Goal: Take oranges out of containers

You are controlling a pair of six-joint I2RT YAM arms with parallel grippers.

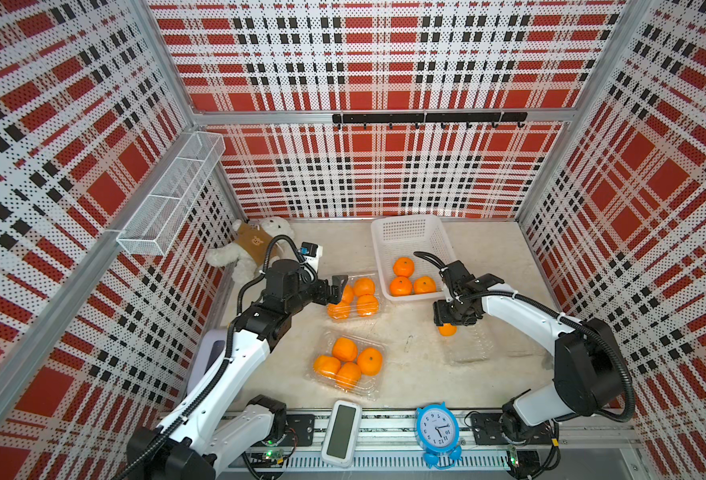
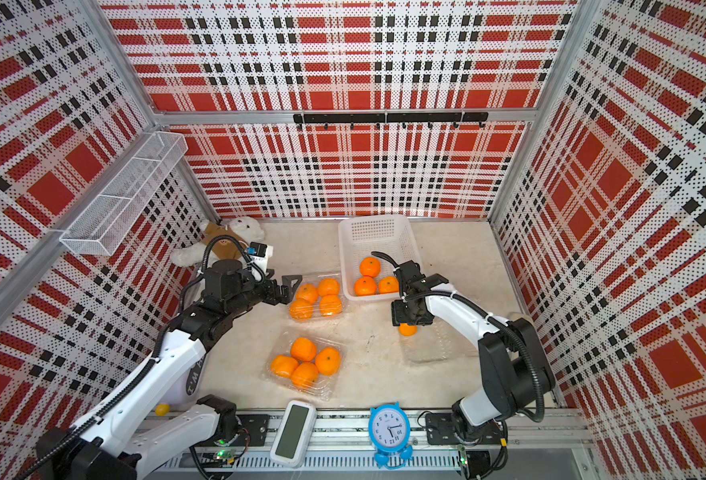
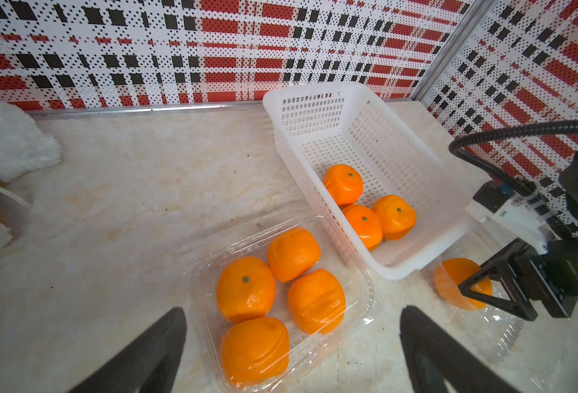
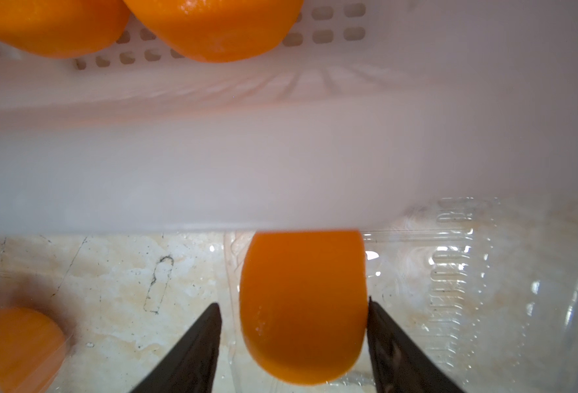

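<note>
A white basket (image 1: 413, 232) holds three oranges (image 1: 402, 267). Clear containers with oranges stand at centre (image 2: 315, 298) and in front (image 2: 305, 361). In a third container (image 1: 471, 352) an orange (image 4: 302, 301) sits between the fingers of my right gripper, which is lowered by the basket's wall; whether they grip it is unclear. My left gripper stands open above the left of the centre container, nothing between its fingers.
A plush toy (image 1: 241, 248) lies at the back left. A blue clock (image 1: 437, 428) and a white device (image 1: 341, 432) are at the front edge. The middle front of the table is partly clear.
</note>
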